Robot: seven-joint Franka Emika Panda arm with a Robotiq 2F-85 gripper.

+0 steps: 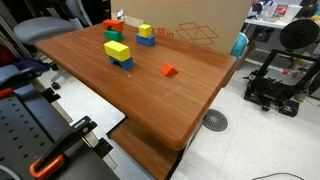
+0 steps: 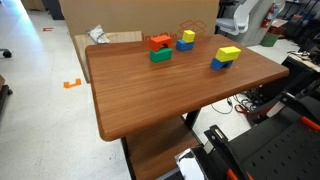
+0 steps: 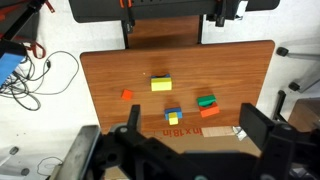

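Note:
In the wrist view my gripper stands open, its dark blurred fingers wide apart at the lower left and lower right, with nothing between them. The wooden table lies below it. A yellow block (image 1: 118, 50) rests on a blue block (image 1: 121, 62). Farther back, a smaller yellow block (image 1: 145, 30) sits on another blue block (image 1: 146, 41). Beside that pair, a red block (image 2: 160, 43) tops a green block (image 2: 161, 56). A small red triangular block (image 1: 169, 69) lies alone on the wood. The gripper does not show clearly in either exterior view.
The tabletop (image 1: 185, 105) is bare toward its front end. A cardboard panel (image 1: 190, 20) stands along its far side. Cables (image 3: 40, 75) lie on the floor at the left of the wrist view.

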